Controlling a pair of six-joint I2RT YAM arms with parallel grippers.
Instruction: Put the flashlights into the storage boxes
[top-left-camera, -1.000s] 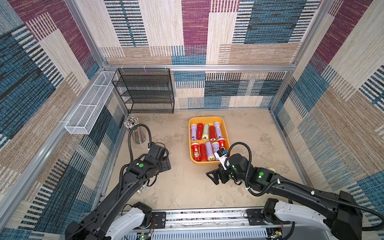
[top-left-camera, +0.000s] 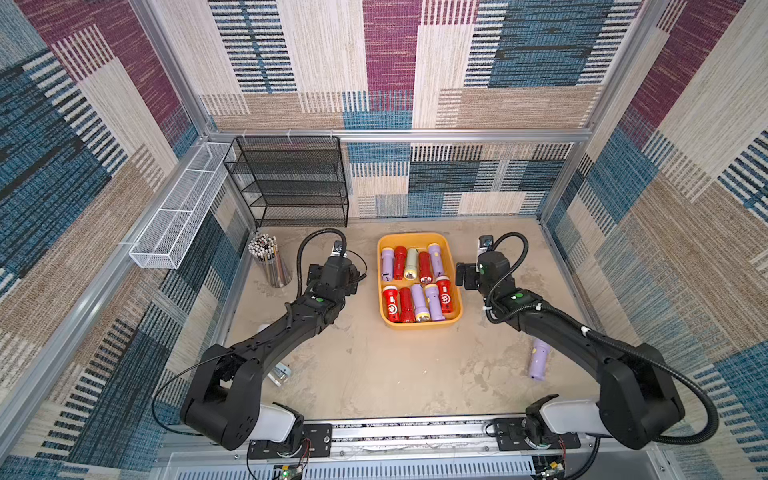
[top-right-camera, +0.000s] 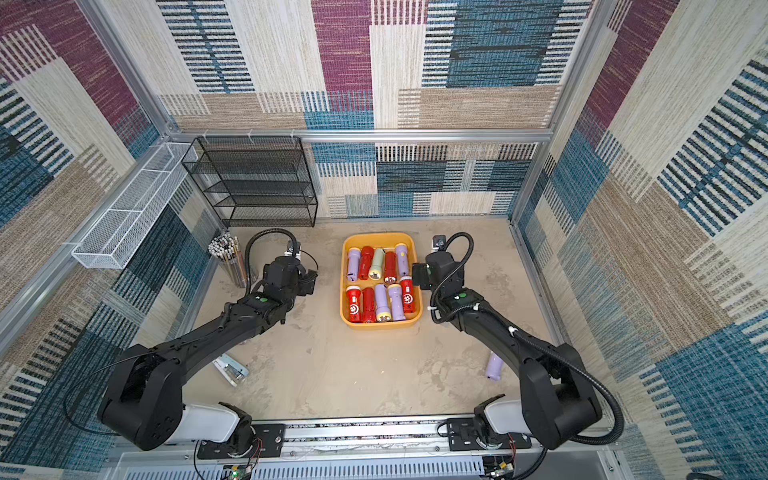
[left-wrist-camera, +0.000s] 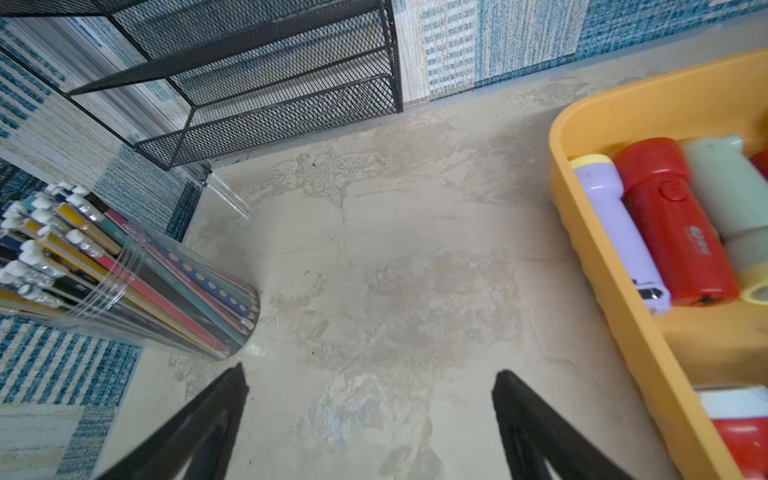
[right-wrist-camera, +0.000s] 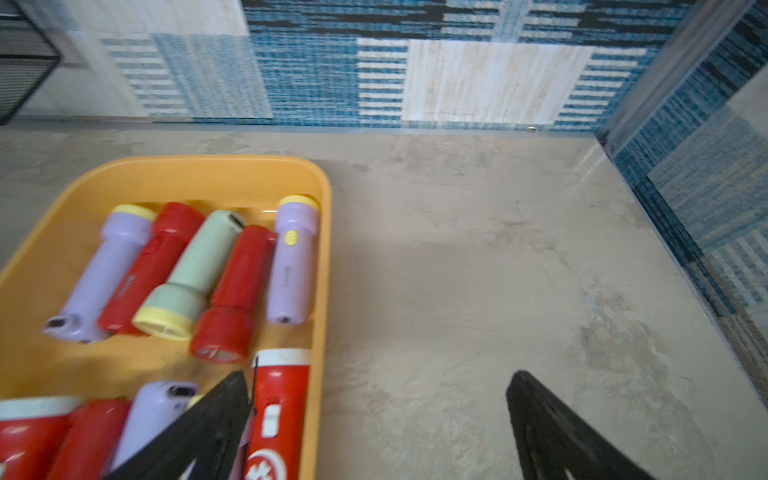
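Note:
An orange storage box (top-left-camera: 420, 325) holds several red, lavender and pale green flashlights in two rows, such as a green one (right-wrist-camera: 192, 268) and a lavender one (right-wrist-camera: 292, 260). A loose lavender flashlight (top-left-camera: 537, 358) lies on the table at the front right, beside the right arm. My open left gripper hangs left of the box, above bare table. My open right gripper is at the box's right edge, also empty.
A cup of pencils (left-wrist-camera: 192, 300) stands at the left. A black mesh rack (top-left-camera: 288, 192) is at the back left, a white wire basket (top-left-camera: 177, 208) on the left side. A stapler lies under the left arm. The table's back right is clear.
Both arms have moved back, away from the table's front, toward either side of the box. The right gripper has moved from in front of the box to its right.

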